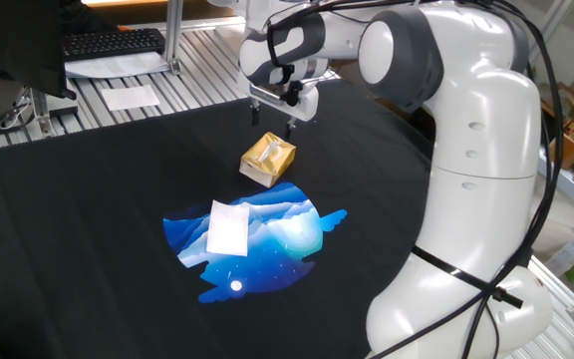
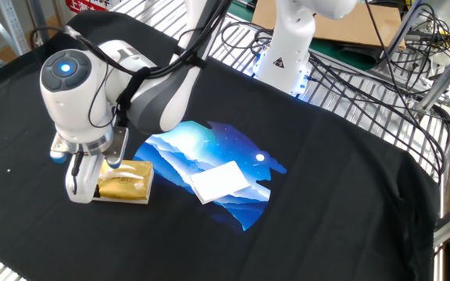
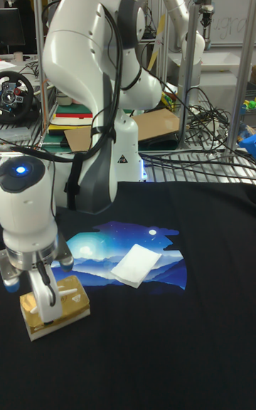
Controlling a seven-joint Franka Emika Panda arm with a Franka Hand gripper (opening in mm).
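A gold tissue pack with pale sides lies on the black cloth, a bit of white tissue standing out of its top. My gripper is above the cloth just behind the pack in exterior view 1. Its two dark fingers are spread apart, and nothing shows between them. In exterior views 2 and 3 the hand covers part of the gold pack, and the fingertips are largely hidden there. A folded white tissue rests on a blue mountain-and-moon picture beside the pack.
Black cloth covers the table, with wide clear areas around the picture. A keyboard and a white sheet are past its far edge in exterior view 1. Cables lie on the slatted surface near the arm's base.
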